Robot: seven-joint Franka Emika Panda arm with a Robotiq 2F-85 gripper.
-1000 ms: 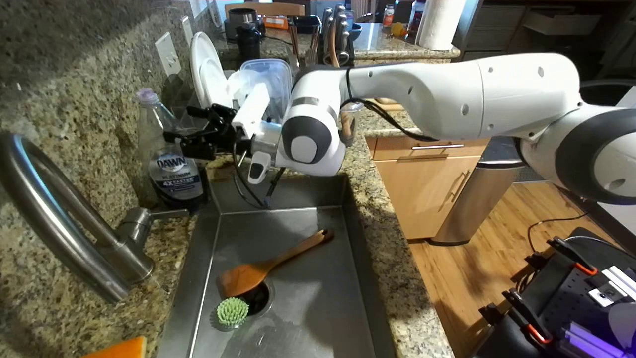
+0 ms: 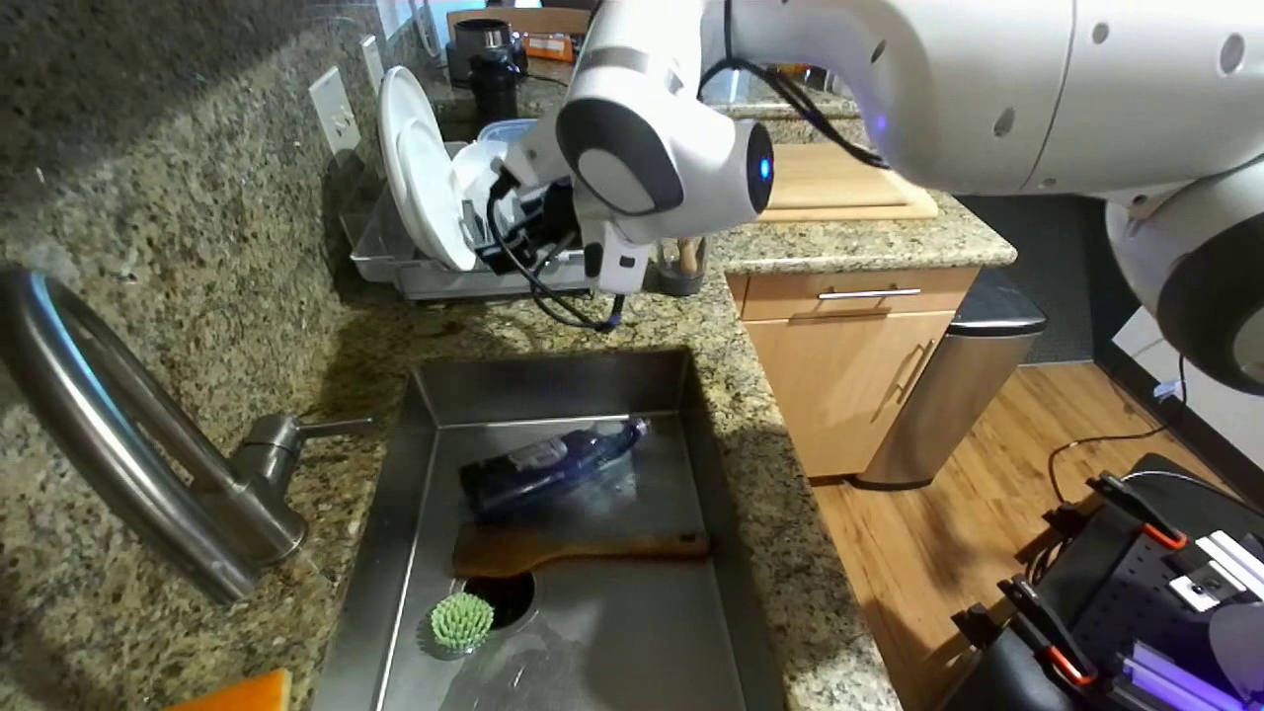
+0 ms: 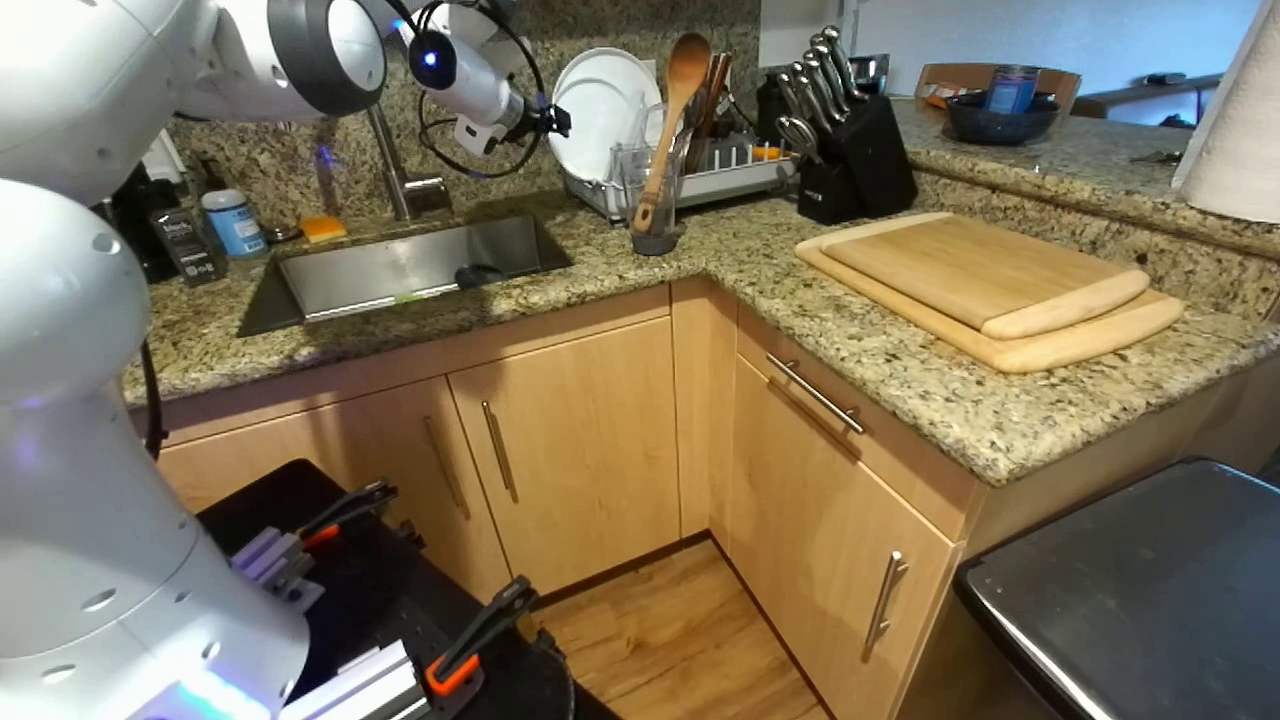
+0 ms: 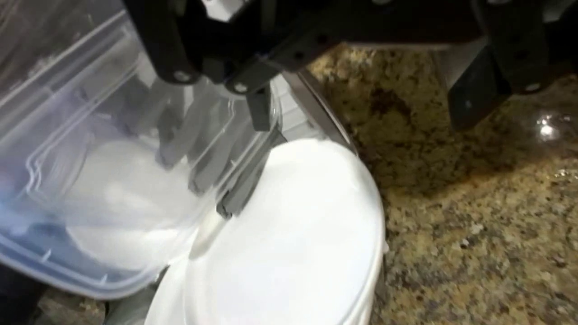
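Note:
A dark blue dish soap bottle (image 2: 551, 464) lies on its side in the steel sink (image 2: 640, 646), its cap end towards the right. Beside it, across the basin by the drain, rests a wooden spatula (image 2: 569, 546). A green scrub brush (image 2: 461, 621) sits next to the drain. Over the dish rack (image 3: 750, 180), near the white plates (image 3: 596, 114), is my gripper. Its fingers stand wide open in the wrist view, with nothing gripped. One finger is close to a clear plastic container (image 4: 135, 184) and a white round dish (image 4: 292, 233); contact cannot be judged.
The faucet (image 2: 130, 438) arches at the sink's left. A glass holding a wooden spoon (image 3: 679, 90) stands at the rack's near side, with a knife block (image 3: 866, 162) farther right. Cutting boards (image 3: 990, 276) lie on the right counter. An orange sponge (image 2: 243, 691) is by the sink.
The soap bottle, upright behind the sink earlier, now lies in the basin. The spatula has turned and shifted. My arm has risen, and the gripper has moved back and right to the rack.

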